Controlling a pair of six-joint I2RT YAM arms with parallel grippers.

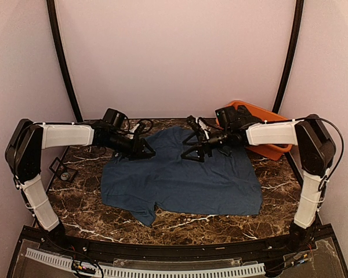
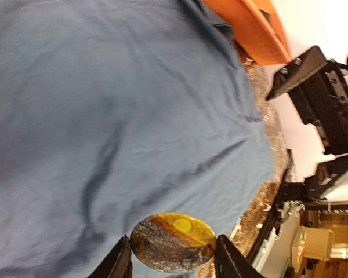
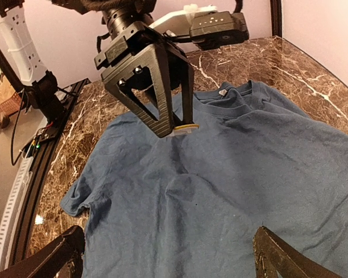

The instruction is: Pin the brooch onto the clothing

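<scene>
A round, shiny brooch (image 2: 173, 243) with a yellow-orange patch is pinched between the fingertips of my left gripper (image 1: 147, 150), which is shut on it. In the right wrist view only the brooch's thin yellow edge (image 3: 185, 127) shows, just above the cloth. The blue shirt (image 1: 185, 182) lies spread over the table, its collar (image 3: 235, 104) toward the left arm's side. My right gripper (image 1: 196, 152) stands open above the shirt with nothing between its fingers, to the right of the left one. The brooch's pin is hidden.
An orange basket (image 1: 261, 113) with dark contents stands at the back right. At the far left, a small black frame-like stand (image 1: 64, 172) rests on the marble table (image 1: 75, 214). The shirt's front half is clear of objects.
</scene>
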